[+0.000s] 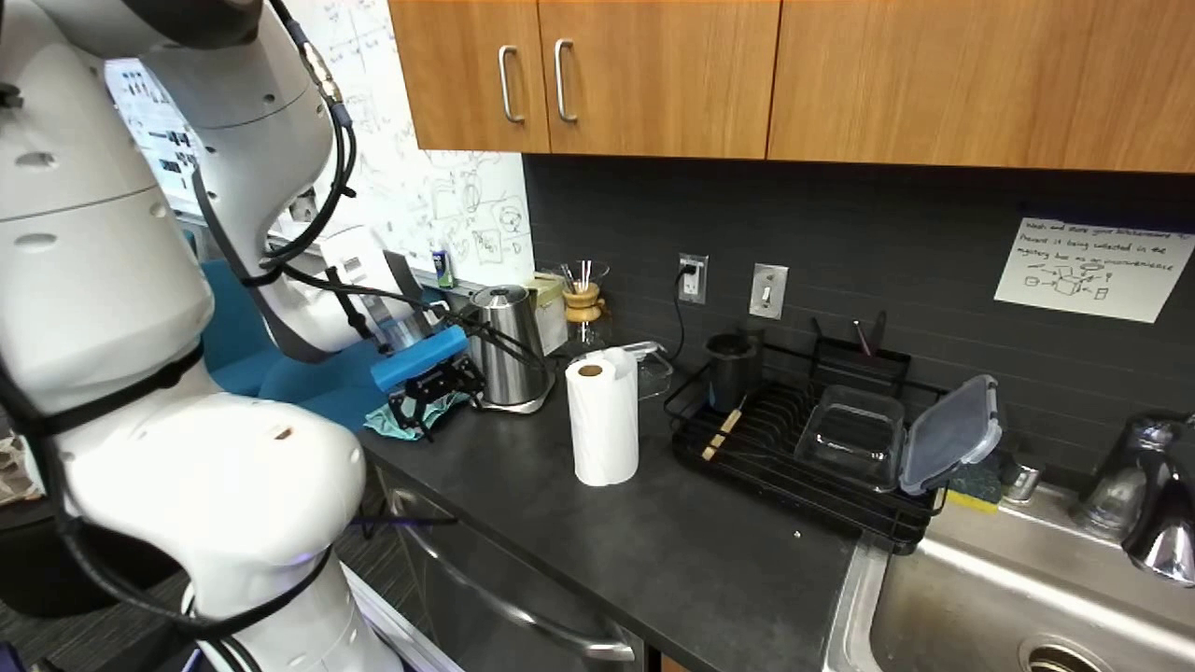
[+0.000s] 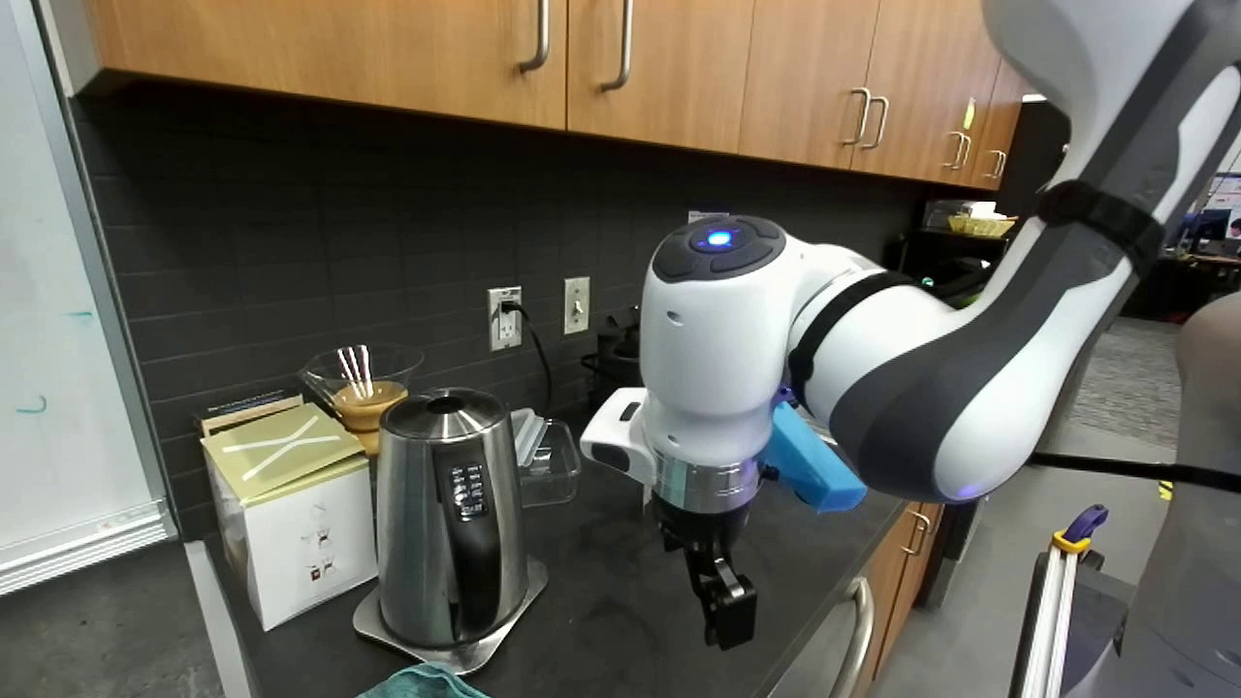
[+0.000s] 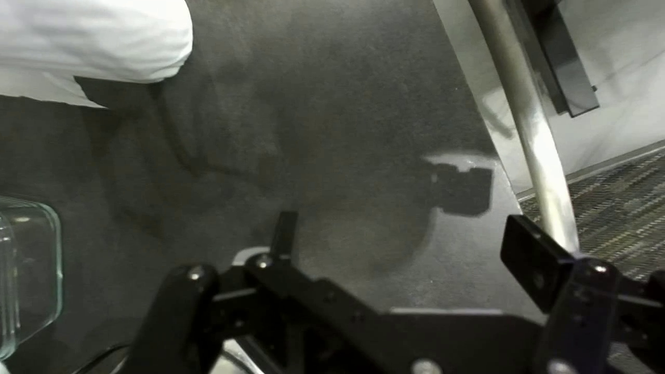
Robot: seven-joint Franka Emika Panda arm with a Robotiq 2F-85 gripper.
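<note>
My gripper is open above the dark counter (image 3: 349, 124), its two black fingers wide apart in the wrist view and nothing between them. In the second exterior view the gripper (image 2: 729, 611) points down, to the right of the steel kettle (image 2: 448, 523). A teal cloth (image 1: 405, 419) lies at the counter's left end, partly hidden behind the gripper in the first exterior view. The white paper towel roll (image 1: 605, 420) stands upright on the counter; part of the roll (image 3: 93, 37) shows at the wrist view's upper left.
A black dish rack (image 1: 773, 470) holding clear containers stands beside the sink (image 1: 1008, 582). A white box (image 2: 302, 547) is left of the kettle. A glass container (image 3: 31, 268) lies near the wall. Below the counter edge runs a metal handle (image 3: 530, 124). The front counter is clear.
</note>
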